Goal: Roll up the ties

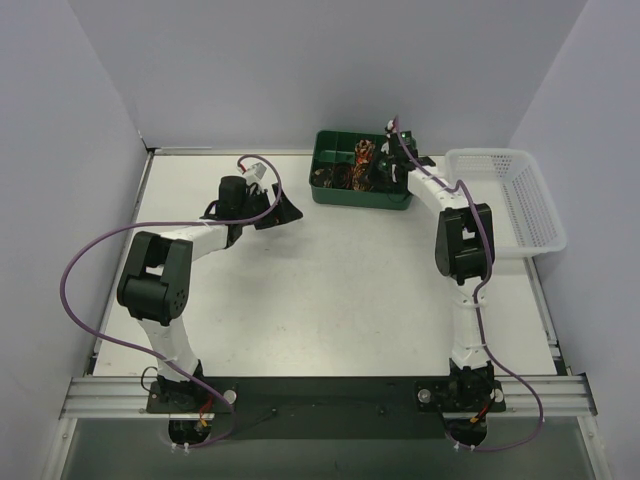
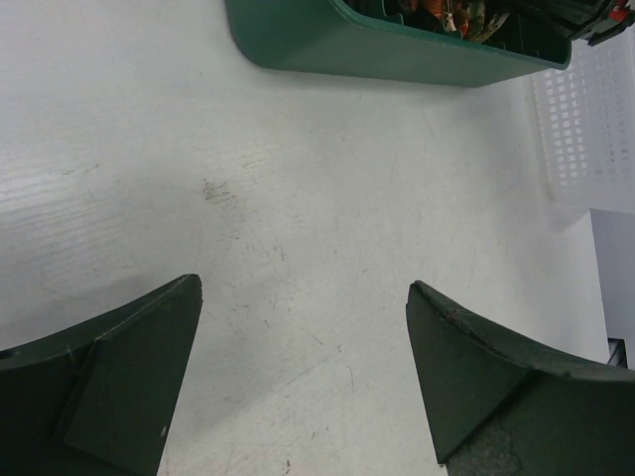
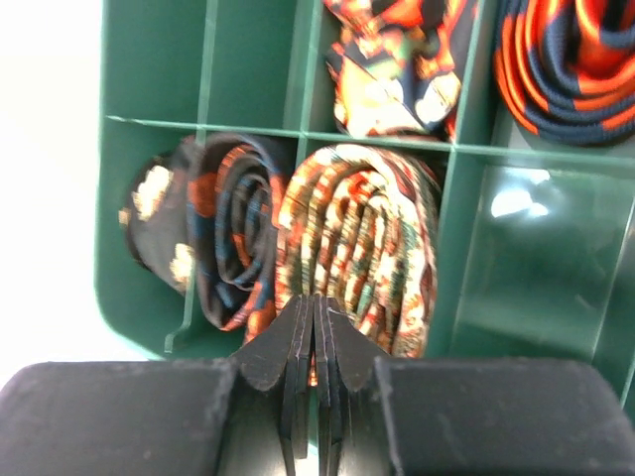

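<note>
A green divided box (image 1: 335, 195) at the back of the table holds several rolled ties. In the right wrist view, a cream-and-orange patterned roll (image 3: 357, 238) stands beside a navy-and-orange roll (image 3: 238, 223), with a dark floral one (image 3: 159, 208) left of that. Behind them sit a floral tie (image 3: 397, 84) and a striped navy-orange roll (image 3: 541, 74). My right gripper is shut, its tips over the cream-and-orange roll; whether cloth is pinched between them cannot be seen. My left gripper stands open and empty over bare table, left of the box.
A white plastic basket (image 1: 510, 247) stands on the right, beside the right arm. Bare white table (image 1: 320, 290) fills the middle and front. One box compartment (image 3: 536, 258) right of the patterned roll is empty.
</note>
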